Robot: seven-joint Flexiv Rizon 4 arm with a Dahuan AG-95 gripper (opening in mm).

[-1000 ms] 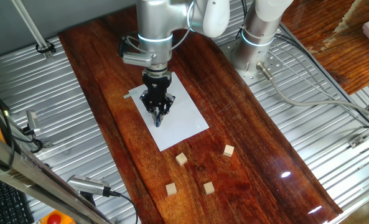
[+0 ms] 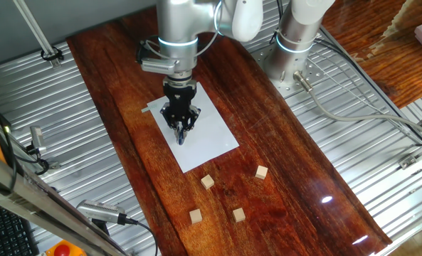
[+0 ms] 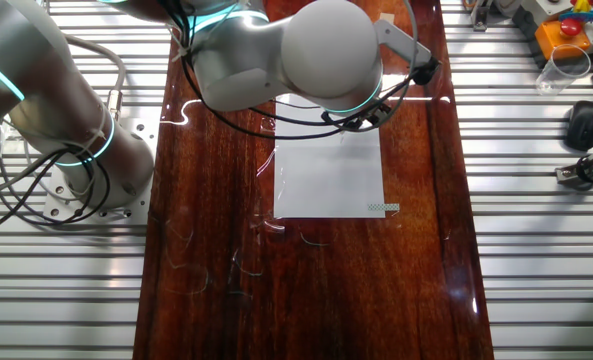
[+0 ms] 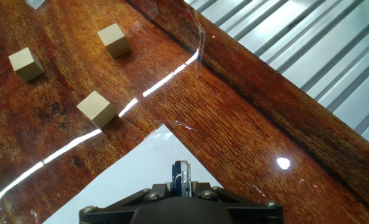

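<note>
Over the white sheet of paper [image 2: 209, 135] my gripper [image 2: 181, 132] points downward. A slim dark blue and clear object [image 4: 182, 177], possibly a pen, is between the fingers, which appear shut on it. Its lower tip shows as a small bluish shape below the fingers in exterior view 1; whether it touches the paper I cannot tell. One corner of the sheet [image 4: 162, 140] lies just ahead of the gripper in the wrist view. The arm covers the gripper in exterior view 2, where part of the paper [image 3: 328, 180] is visible.
Several small wooden cubes lie loose beyond the paper, the closest being one cube [image 2: 208, 182]; another cube [image 4: 114, 41] sits farther off. The dark wooden board [image 2: 296, 192] is otherwise bare towards its right side. Ribbed metal [image 4: 321, 50] borders it.
</note>
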